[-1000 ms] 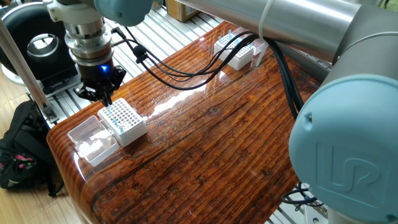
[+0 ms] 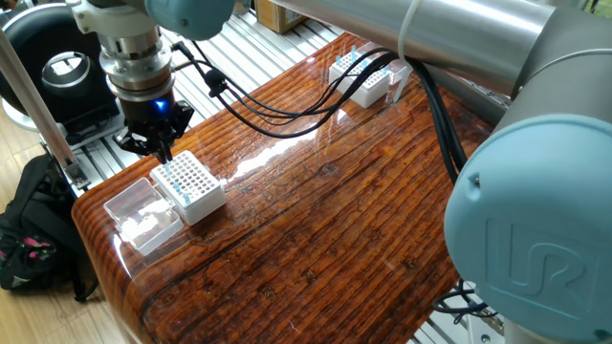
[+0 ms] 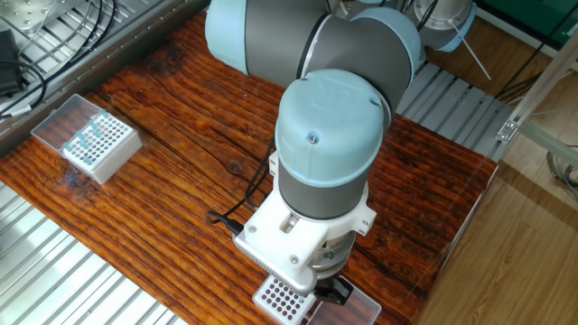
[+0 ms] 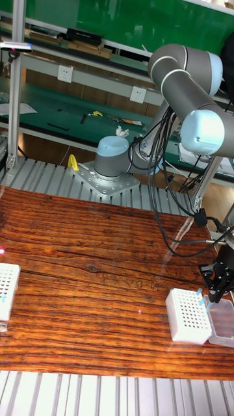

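Note:
A white tip rack (image 2: 196, 190) with a grid of holes stands at the table's near left in exterior view 1, its clear lid (image 2: 145, 218) folded open beside it. Light-blue pipette tips (image 4: 201, 294) stick up along the rack's lid-side edge. My black gripper (image 2: 165, 157) points down over the rack's corner, its fingertips close to the tips. Whether a tip sits between the fingers is too small to tell. In exterior view 2 the wrist hides part of this rack (image 3: 285, 299). A second white rack (image 3: 105, 150), holding several blue tips (image 3: 88, 133), stands at the other end.
The wooden table (image 2: 316, 229) is clear between the two racks. Black cables (image 2: 287, 124) hang from the arm above the table. The second rack's open clear lid (image 3: 65, 123) lies against its side.

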